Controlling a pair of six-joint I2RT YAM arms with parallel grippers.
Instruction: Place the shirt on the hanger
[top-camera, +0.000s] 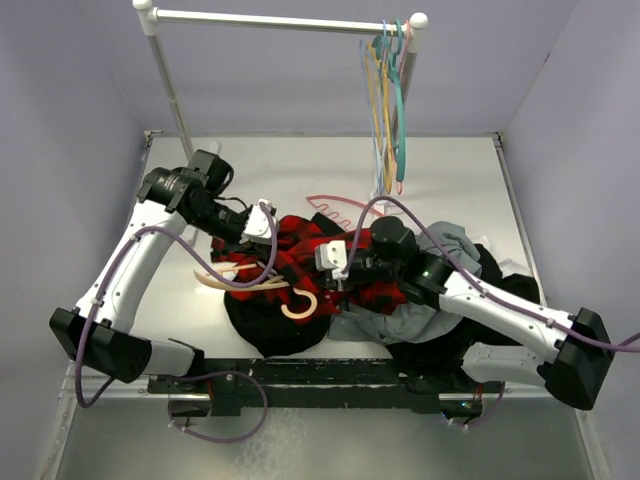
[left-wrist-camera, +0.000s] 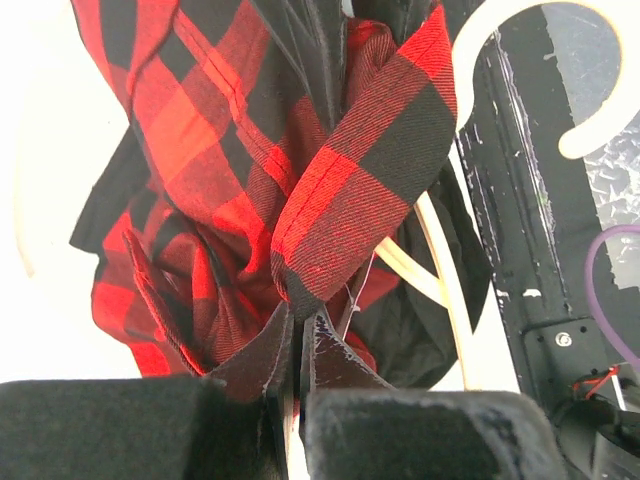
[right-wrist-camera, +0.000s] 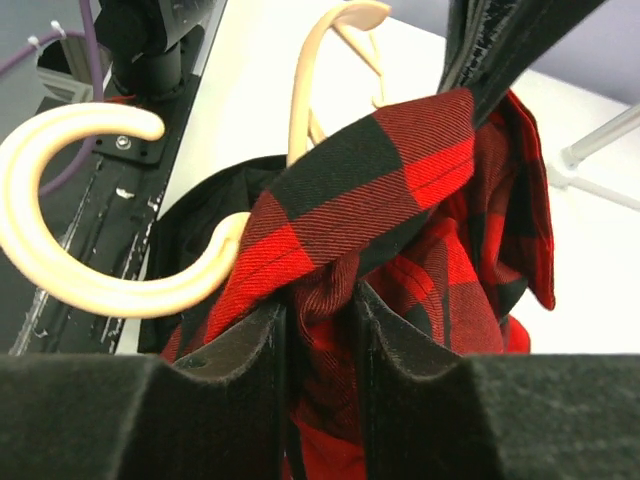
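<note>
A red-and-black checked shirt (top-camera: 296, 240) lies bunched in the middle of the table. A pale wooden hanger (top-camera: 230, 283) runs into it, its hook (top-camera: 308, 304) sticking out at the front. In the left wrist view my left gripper is shut on a folded edge of the shirt (left-wrist-camera: 345, 190). My right gripper is part open at the other end of that fold, its fingers (right-wrist-camera: 375, 325) apart with bunched cloth between them. The hanger's hook (right-wrist-camera: 110, 285) curves beside the right fingers. Cloth hides much of the hanger's body.
Grey and black garments (top-camera: 455, 240) are heaped at the right. A black cloth (top-camera: 275, 330) lies under the shirt. Behind it is a red hanger (top-camera: 345, 208). Several coloured hangers (top-camera: 390, 110) hang from the white rack (top-camera: 270, 18). The left rear tabletop is bare.
</note>
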